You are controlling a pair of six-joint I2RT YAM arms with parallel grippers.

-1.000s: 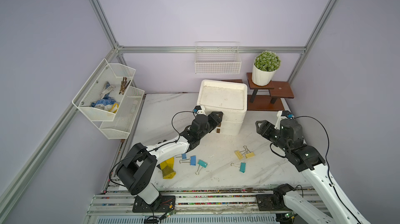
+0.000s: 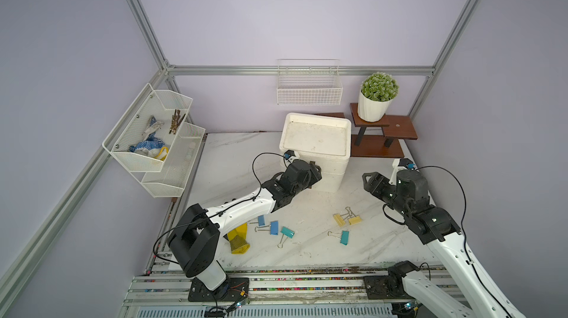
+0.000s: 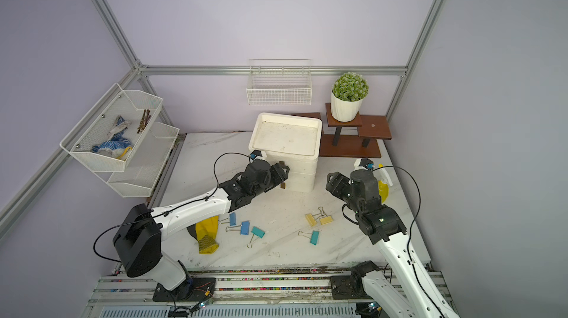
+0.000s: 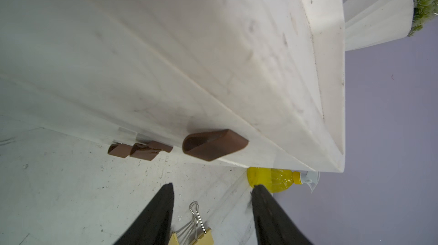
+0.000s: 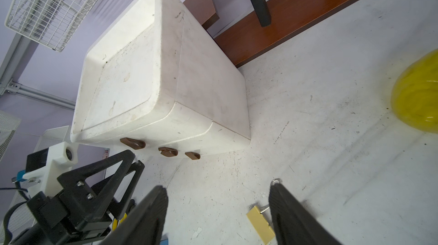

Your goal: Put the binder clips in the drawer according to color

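The white drawer unit (image 2: 316, 134) stands at the back with its drawers shut; brown handles run down its front, the top handle (image 4: 215, 144) closest in the left wrist view. My left gripper is open just in front of the unit, empty, the top handle beyond its fingertips. My right gripper stands open and empty above the right of the table. Blue clips (image 2: 274, 227) and a teal clip (image 2: 287, 232) lie front left. Two yellow clips (image 2: 355, 220) and another teal clip (image 2: 344, 237) lie right of centre.
A yellow-and-grey item (image 2: 239, 240) lies partly under the left arm. Behind the right arm stands a yellow spray bottle (image 3: 383, 190). A potted plant (image 2: 374, 98) sits on a brown shelf (image 2: 376, 147) at back right. The front middle of the table is clear.
My left gripper has moved slightly to the right across the drawer unit's front. The right arm has barely moved, and the clips lie where they were.
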